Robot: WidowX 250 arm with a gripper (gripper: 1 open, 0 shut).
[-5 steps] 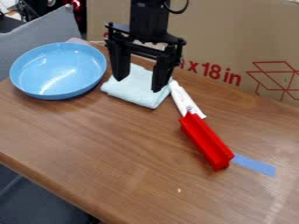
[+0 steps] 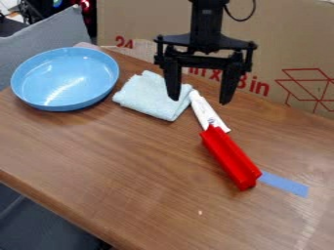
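Observation:
My black gripper (image 2: 201, 82) hangs in the upper middle of the camera view, open with nothing between its fingers, over the back of the wooden table. Below and left of it lies a folded pale cloth (image 2: 147, 96). A long object with a red front part (image 2: 229, 156) and a white back part (image 2: 208, 114) lies right of the cloth, pointing diagonally toward the front right. A light blue round bowl (image 2: 62, 78) sits at the left.
A cardboard box (image 2: 290, 73) stands along the back. A blue tape strip (image 2: 284, 185) is on the table at the right. The front middle of the table (image 2: 144, 186) is clear. A grey object (image 2: 39, 44) is at the upper left.
My gripper has shifted to the right and turned, its fingers now spread more side by side over the cloth and white part. The objects on the table look unmoved.

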